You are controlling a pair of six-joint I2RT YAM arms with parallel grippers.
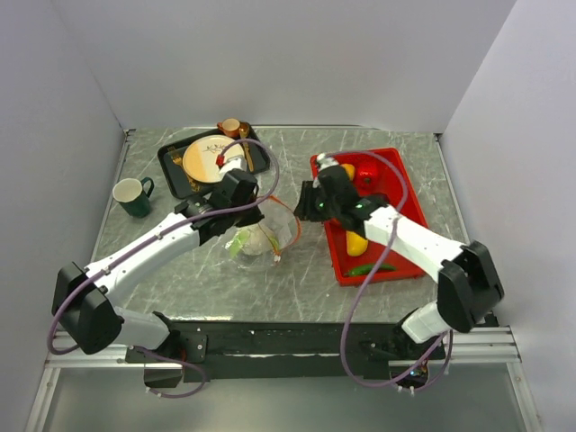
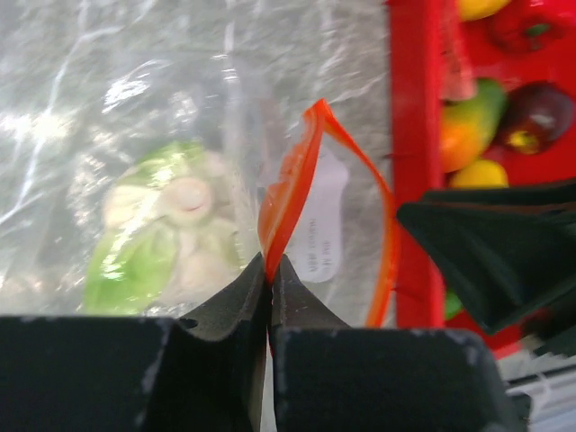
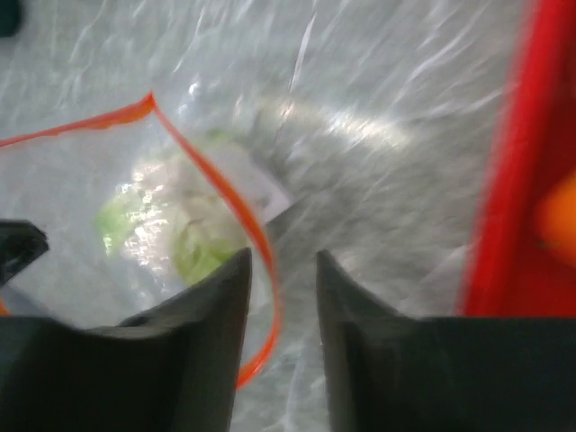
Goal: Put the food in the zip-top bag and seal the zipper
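The clear bag (image 1: 261,238) with orange zipper edge lies on the grey table, pale white-and-green food (image 2: 184,207) inside. My left gripper pinches the bag's orange edge between fingertips held close together, and the rim arches open to the right. My right gripper hangs at the bag's right rim, fingers apart and blurred; the orange edge (image 3: 256,234) shows near its left finger, not clearly held.
A red bin (image 1: 403,277) of vegetables and fruit sits right of the bag. At the back left are a dark tray (image 1: 175,175) with a plate and cup, and a green mug (image 1: 130,200). The front table is clear.
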